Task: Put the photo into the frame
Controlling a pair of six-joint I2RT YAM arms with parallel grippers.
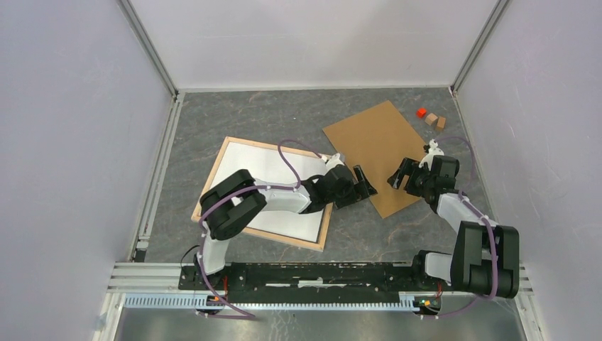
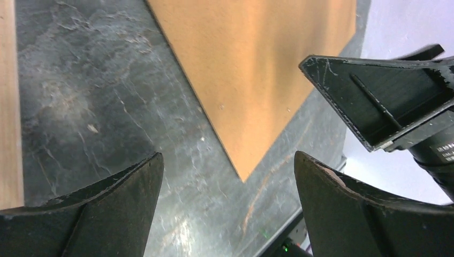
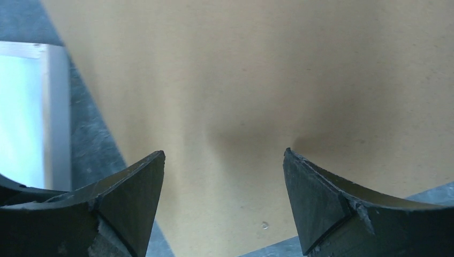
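Note:
The wooden frame (image 1: 285, 241) lies on the left half of the table with a white sheet (image 1: 245, 165) inside it. To its right is a flat brown board (image 1: 372, 135), turned at an angle; whether a photo is on its underside cannot be seen. Over the board's left edge my left gripper (image 1: 365, 182) stands open and empty, its fingers (image 2: 115, 206) apart above the table near a board corner. Above the board's right part my right gripper (image 1: 399, 177) is open too, with bare brown surface (image 3: 230, 123) between its fingers.
A red block (image 1: 422, 112) and two wooden blocks (image 1: 431, 119) sit beyond the board at the back right. Both grippers are close together over the board. Grey table (image 1: 284, 110) is free behind the frame.

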